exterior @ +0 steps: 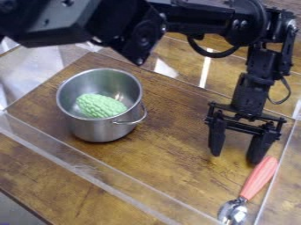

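My black gripper [238,148] hangs low over the wooden table at the right, its two fingers apart with nothing between them. Just below it lies a spoon with a red handle [259,177] and a shiny metal head [233,211]. On the left stands a steel pot [109,127] with a handle, holding a light green textured oblong object [101,105].
The bare wooden table [153,171] is clear between the pot and the gripper. Transparent edges or strips run along the lower left and the right side. The arm spans the top of the view.
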